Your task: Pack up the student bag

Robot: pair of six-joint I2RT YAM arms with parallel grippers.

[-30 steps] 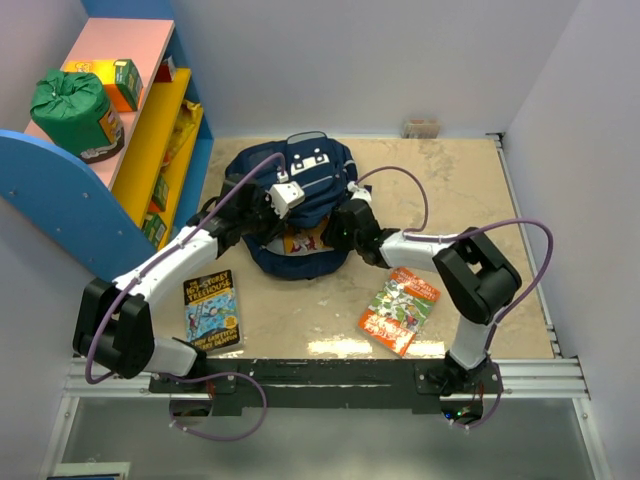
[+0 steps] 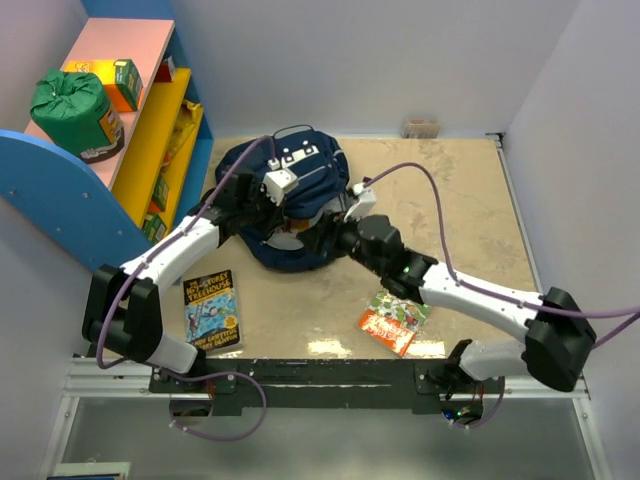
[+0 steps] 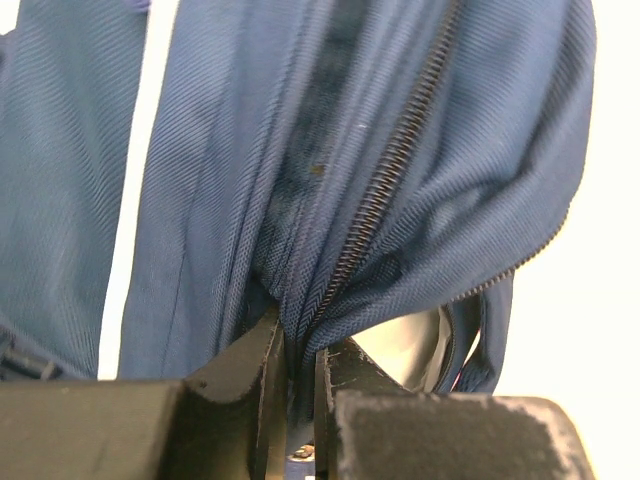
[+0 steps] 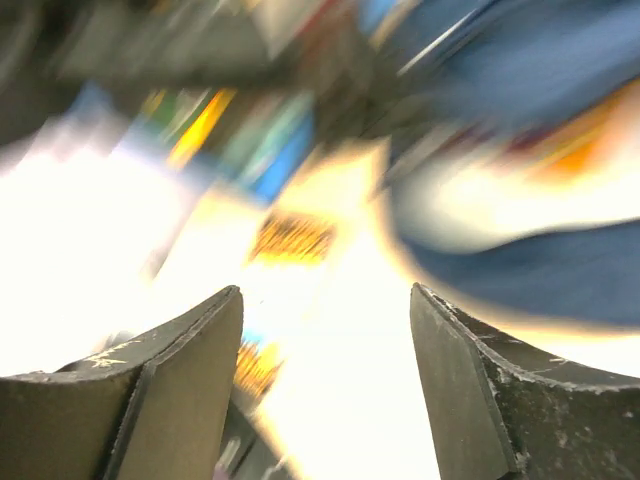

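Observation:
The navy student bag (image 2: 295,165) lies open at the middle back of the table, with something pale and orange inside. My left gripper (image 2: 268,210) is at its left side; in the left wrist view it (image 3: 300,370) is shut on the bag's zippered fabric edge. My right gripper (image 2: 335,230) hangs over the bag's right front, open with nothing between its fingers; its own wrist view is heavily blurred. A Treehouse book (image 2: 210,310) lies front left, and an orange-and-white book (image 2: 385,325) lies front right, partly under the right arm.
A shelf unit (image 2: 150,150) at the left holds a green sack (image 2: 78,112), a boxed item (image 2: 120,80) and several other items. The table's back right (image 2: 470,185) is clear. A small clear object (image 2: 420,128) sits at the back edge.
My right arm has swung toward the front, its gripper rising out of the bag's opening and now over the bag's right front. The left gripper has shifted slightly left, still holding the bag.

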